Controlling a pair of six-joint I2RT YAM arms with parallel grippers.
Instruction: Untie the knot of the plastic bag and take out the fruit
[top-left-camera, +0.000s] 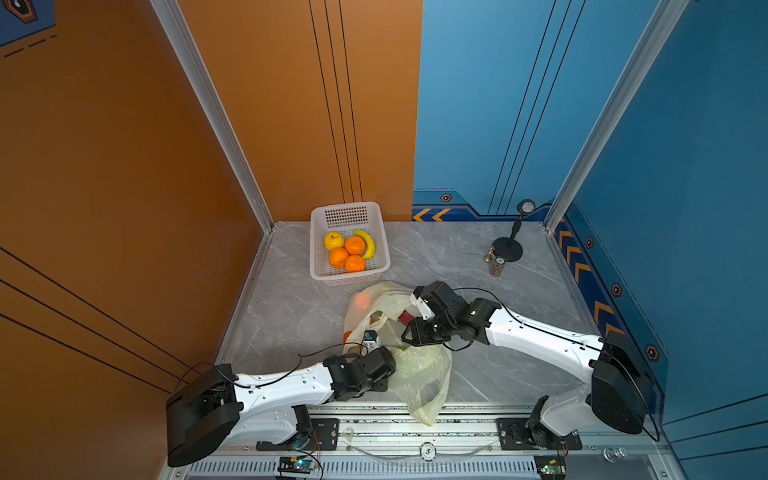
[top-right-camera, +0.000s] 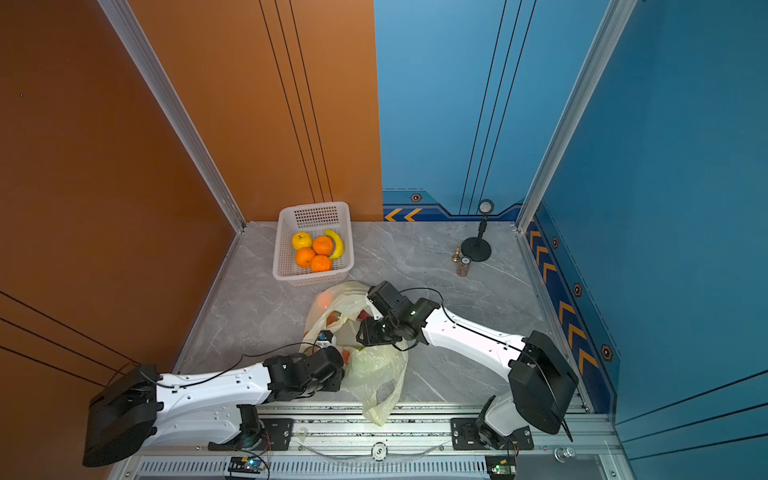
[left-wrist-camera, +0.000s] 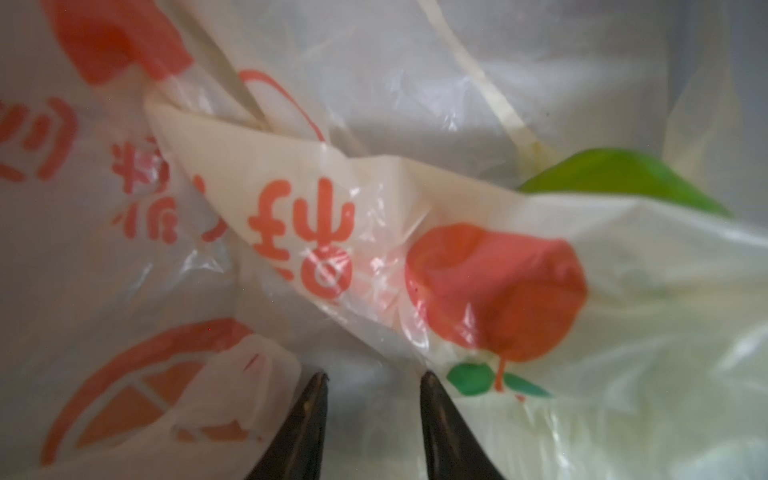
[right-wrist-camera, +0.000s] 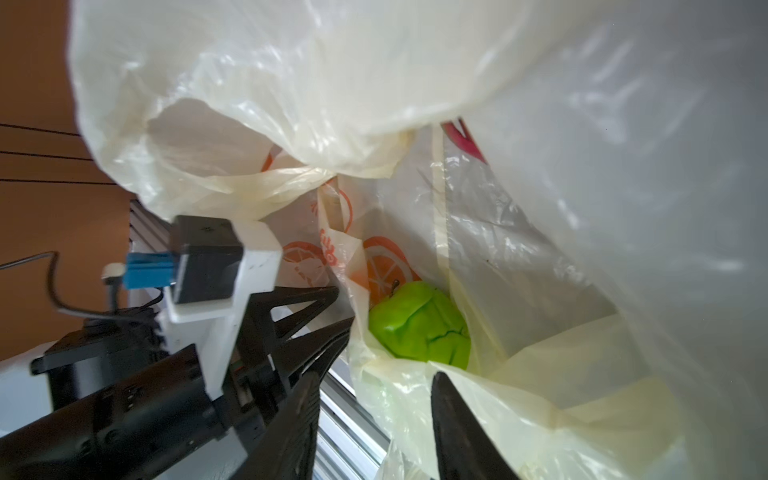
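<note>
The translucent plastic bag (top-left-camera: 424, 376), printed in red, lies crumpled and loosely open at the front middle. A green fruit (right-wrist-camera: 420, 324) shows inside it. My left gripper is low in the bag's folds at the near left, shut on plastic. My right gripper hangs open over the bag's opening, above the green fruit, pointing down into the folds. In both top views the two grippers are close together, partly hiding the bag's contents.
A white basket (top-left-camera: 317, 240) behind the bag holds a banana (top-left-camera: 367, 244) and several round orange and yellow fruits. A black stand (top-left-camera: 507, 249) and small objects (top-left-camera: 497, 267) stand at the back right. The table (top-left-camera: 272, 312) is clear to either side.
</note>
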